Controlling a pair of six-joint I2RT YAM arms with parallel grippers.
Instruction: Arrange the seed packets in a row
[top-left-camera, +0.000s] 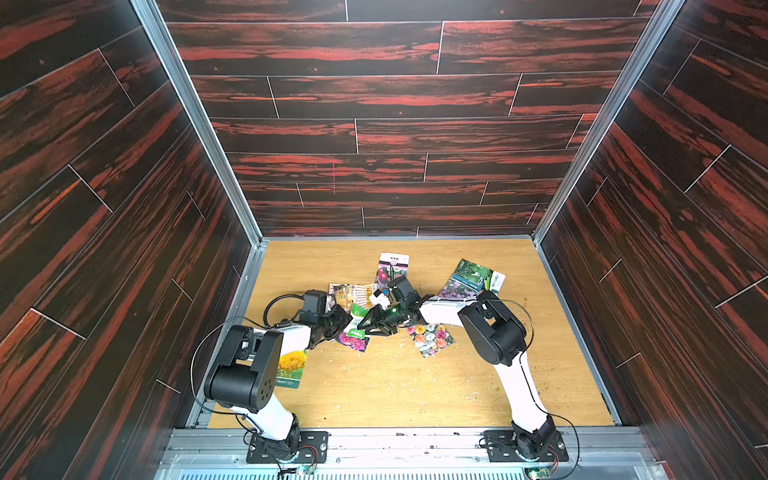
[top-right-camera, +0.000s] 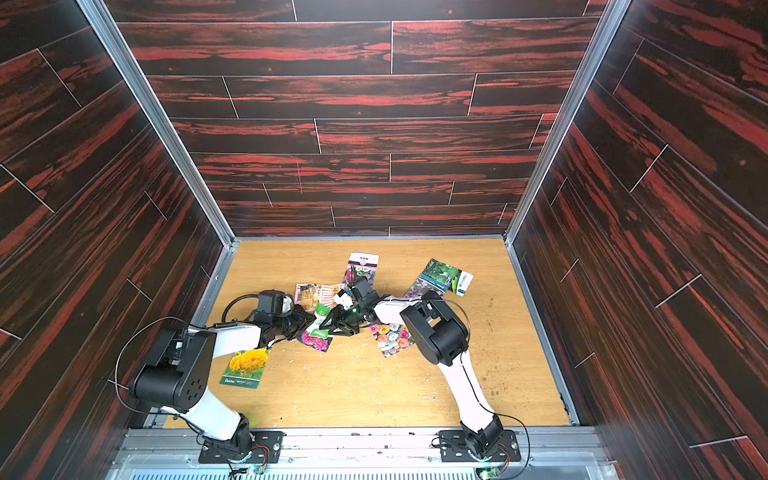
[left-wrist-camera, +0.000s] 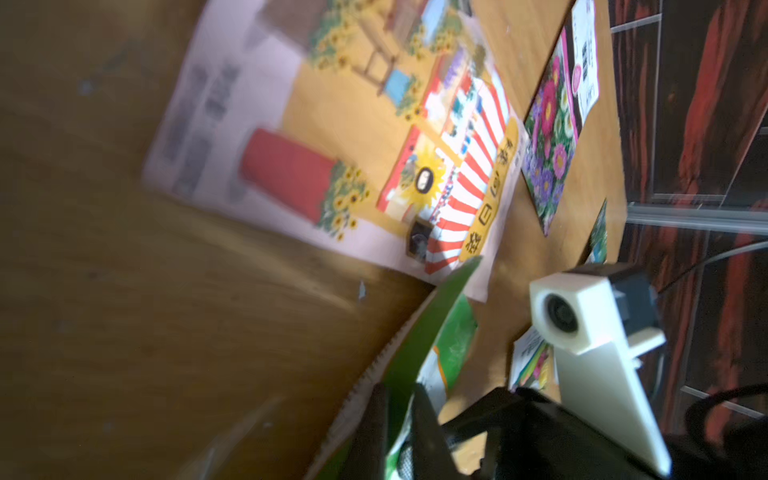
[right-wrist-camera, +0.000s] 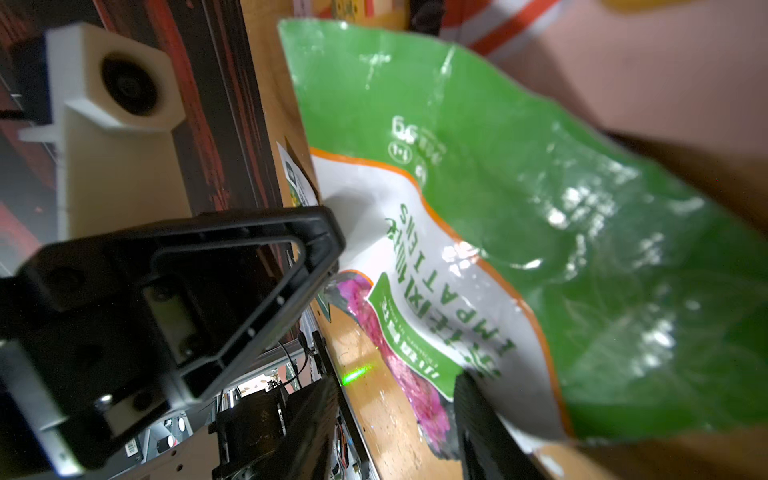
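A green-and-white impatiens packet (right-wrist-camera: 480, 264) with pink flowers stands on its side above the table, its face towards the right wrist camera. My left gripper is shut on it; the packet's thin green edge runs between the fingers. My right gripper stands open close to the packet, its fingers apart, and part of the flowered side shows through the gap. A yellow packet with a red-and-white striped awning (left-wrist-camera: 336, 152) lies flat behind the left gripper. A purple-flower packet (top-left-camera: 393, 262) lies farther back. A rose packet (top-left-camera: 433, 342) lies partly below the right arm.
A yellow-flower packet (top-right-camera: 244, 368) lies by the left arm. At the back right, green packets (top-left-camera: 470, 274) overlap each other, with a white-ended packet (top-right-camera: 464, 283) at their edge. The front middle of the table (top-left-camera: 400, 392) is clear. Both arms reach close together at the centre.
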